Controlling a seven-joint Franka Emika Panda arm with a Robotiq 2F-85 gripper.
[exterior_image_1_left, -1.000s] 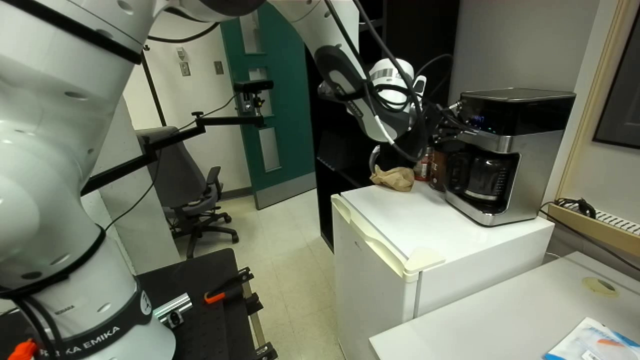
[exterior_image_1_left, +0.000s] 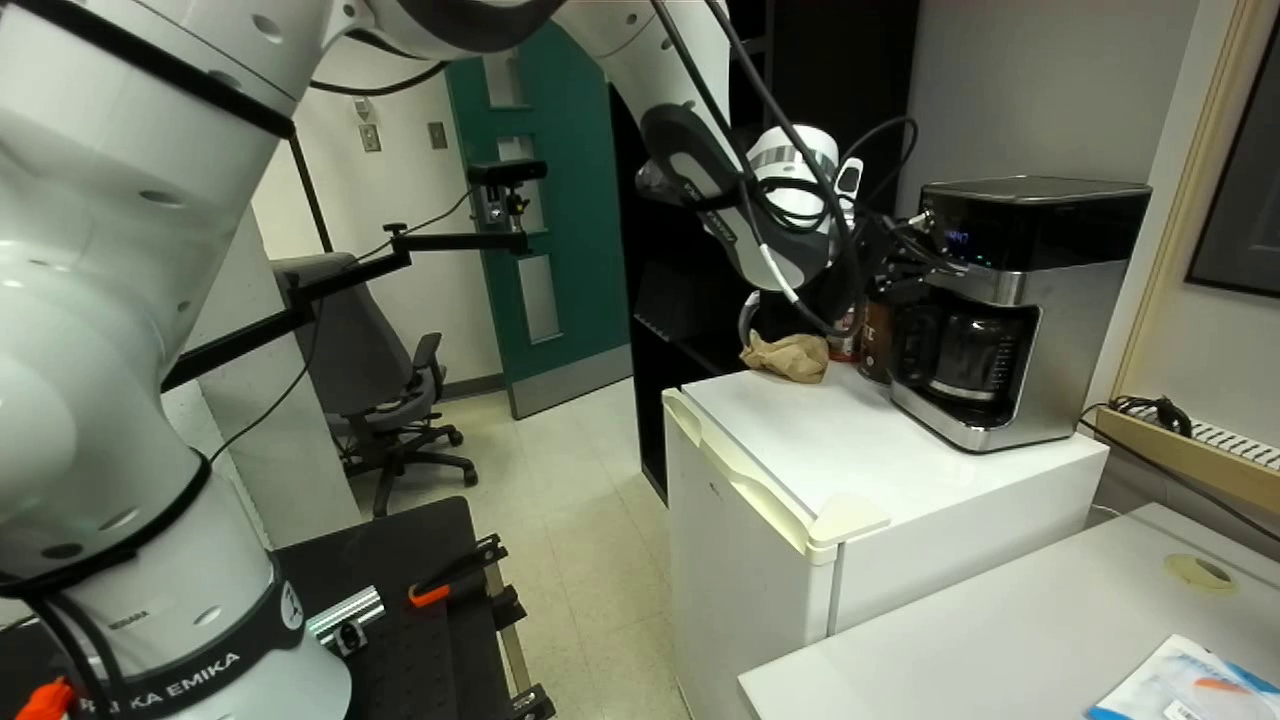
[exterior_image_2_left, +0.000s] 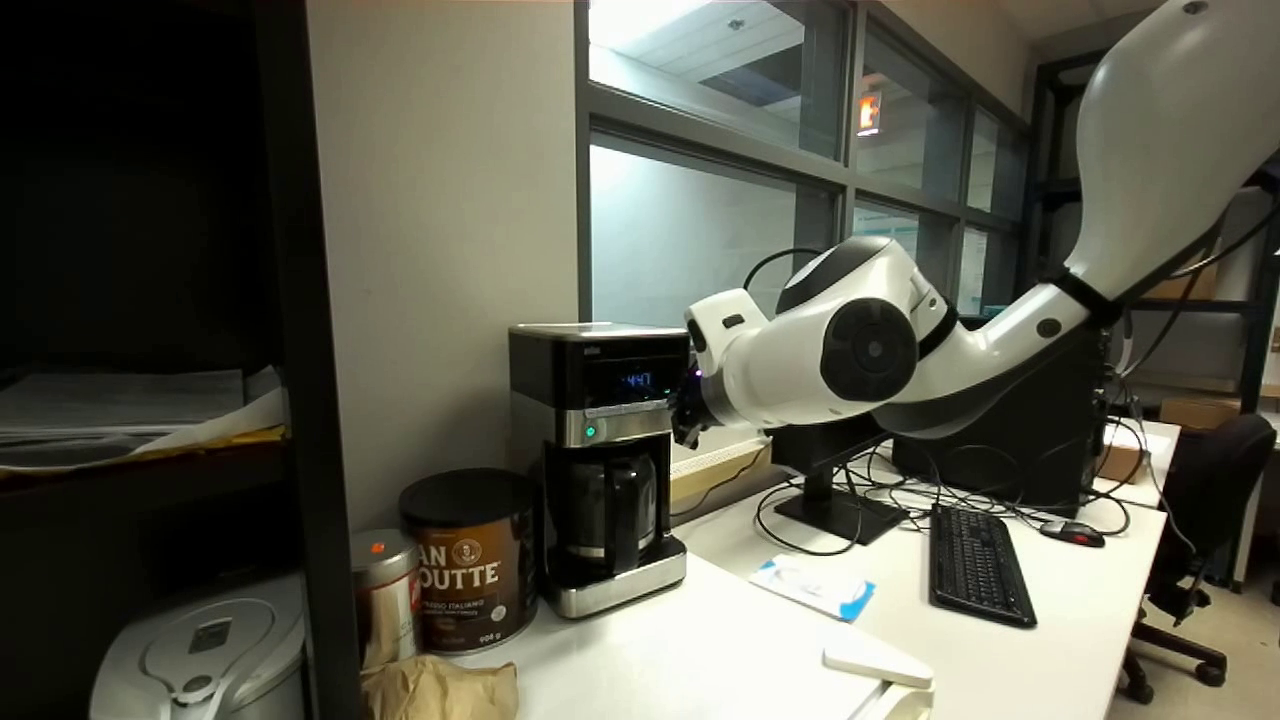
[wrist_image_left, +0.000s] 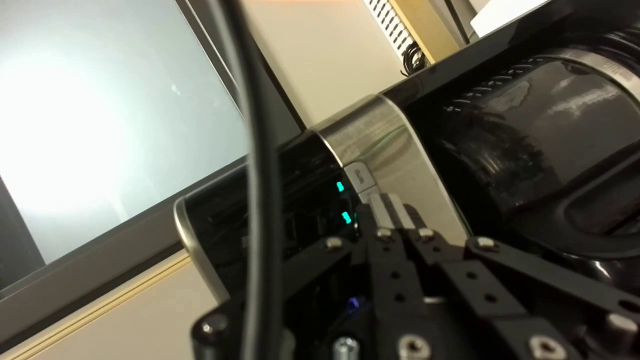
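Observation:
A black and steel coffee maker (exterior_image_1_left: 1080, 324) stands on the white fridge top, its display lit. In exterior view 2 the coffee maker (exterior_image_2_left: 600, 426) shows a green light on its steel band, and the glass carafe (exterior_image_2_left: 612, 504) sits in its base. My gripper is shut, its fingertips together at the row of grey buttons on the front panel. One button (wrist_image_left: 360, 176) shows just beyond the tips; what lies under them is hidden. Whether the tips touch the panel I cannot tell. Nothing shows between the fingers.
A brown coffee can (exterior_image_2_left: 470, 558) and a crumpled paper bag (exterior_image_2_left: 440, 690) are beside the machine. The fridge top (exterior_image_1_left: 792, 438) is clear in front. A cable (wrist_image_left: 261, 180) hangs across the wrist view. A lower desk (exterior_image_1_left: 996, 636) adjoins the fridge.
The arm and gripper have shifted slightly to the right in exterior view 1, closer to the coffee maker's front panel. The coffee maker and other items have stayed in place.

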